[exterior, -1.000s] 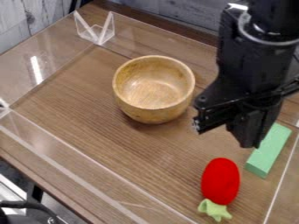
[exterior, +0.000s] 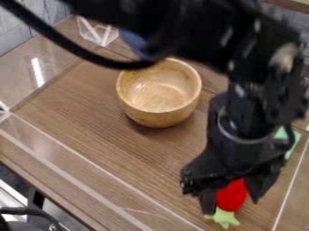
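Observation:
My gripper [exterior: 221,183], large and dark, is low at the right of the camera view, over a red toy strawberry [exterior: 234,199] with a green leafy top [exterior: 222,218]. Its fingers surround the red toy's upper part and hide much of it; whether they touch it is unclear. A green block [exterior: 287,138] shows at the right, partly hidden behind the gripper.
A wooden bowl [exterior: 151,104] stands on the wooden table [exterior: 85,153] at upper centre. A clear wire-like rack [exterior: 97,29] is at the back left. Apart from the bowl and the rack, the left and middle of the table are clear.
My gripper has moved down onto the red toy, now covering much of it and of the green block. The toy appears in the same place.

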